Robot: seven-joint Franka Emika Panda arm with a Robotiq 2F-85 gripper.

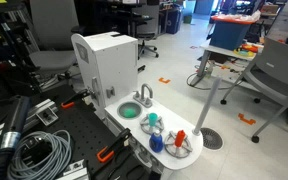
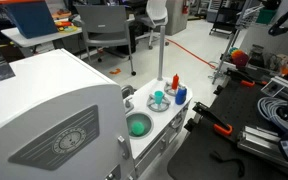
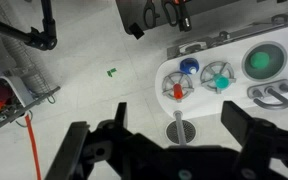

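On a toy kitchen's white countertop stand a red object, a blue cup-like object and a small teal cup. The red and teal items rest on the two round burners. A green round item lies in the metal sink, beside the faucet. High above all this, in the wrist view, my gripper is open with its black fingers wide apart and nothing between them. The exterior views do not clearly show the gripper.
A white cabinet rises at the sink end. Alongside the kitchen runs a black table carrying orange clamps and a coiled cable. A grey post stands near the burner end. Open floor lies beyond.
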